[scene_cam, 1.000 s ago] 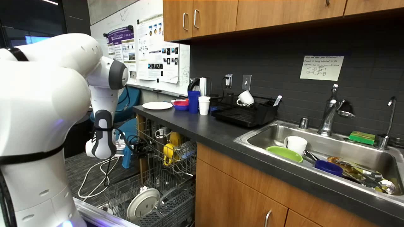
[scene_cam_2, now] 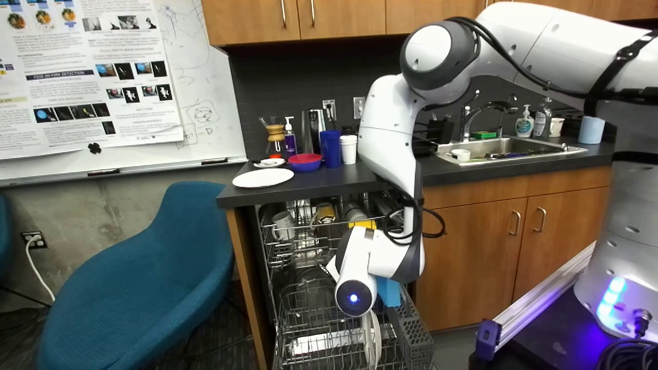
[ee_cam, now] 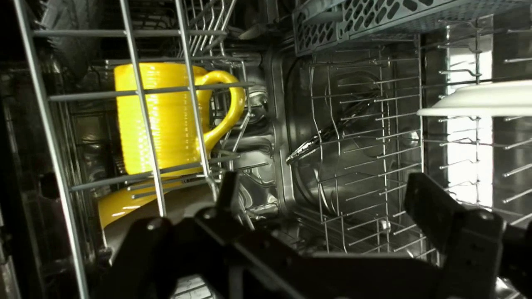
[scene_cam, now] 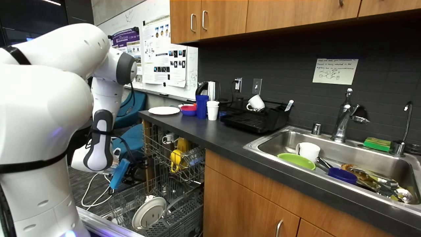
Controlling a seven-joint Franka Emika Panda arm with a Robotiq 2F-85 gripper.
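My gripper stands open in front of the dishwasher racks, its dark fingers wide apart with nothing between them. To the left in the wrist view, a yellow mug [ee_cam: 159, 114] sits behind the wires of the upper rack [ee_cam: 132, 34], its handle pointing right. A second yellow item [ee_cam: 124, 207] lies partly hidden below it. On the right, the edge of a white plate [ee_cam: 481, 99] shows over the lower rack [ee_cam: 381, 144]. Exterior view 1 shows a white plate [scene_cam: 150, 212] leaning in that lower rack, below and to the right of the gripper.
The counter [scene_cam: 221, 132] above holds a white plate [scene_cam: 164, 110], bowls, cups and a black drying rack [scene_cam: 252, 120]. Dishes fill part of the sink [scene_cam: 268, 148]. A grey cutlery basket [scene_cam_2: 413, 330] borders the lower rack, and a blue chair [scene_cam_2: 142, 265] stands left of the dishwasher.
The wrist and gripper have moved left and down in exterior view 1, away from the upper rack's front. The blue piece at the gripper is now more tilted. The dishes have not moved.
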